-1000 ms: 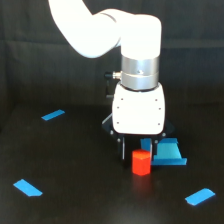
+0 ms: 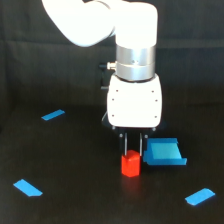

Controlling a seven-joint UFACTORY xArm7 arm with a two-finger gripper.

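Observation:
A small red block [image 2: 131,166] stands on the dark table below the white hand, in the middle of the camera view. My gripper [image 2: 132,147] points straight down, its two dark fingers close together at about the block's width. They meet the upper part of the block, one on each side, so the gripper appears shut on it. The lower part of the block shows below the fingertips, and no clear gap under it can be made out.
A shallow blue tray [image 2: 165,160] lies just right of the block, partly behind the right finger. Strips of blue tape mark the table at far left [image 2: 53,115], front left [image 2: 27,188] and front right [image 2: 200,197]. Open table lies to the left.
The fingers have drawn together, mainly the right one moving left. The red block has shifted slightly left, away from the tray, and the hand sits a little higher and left.

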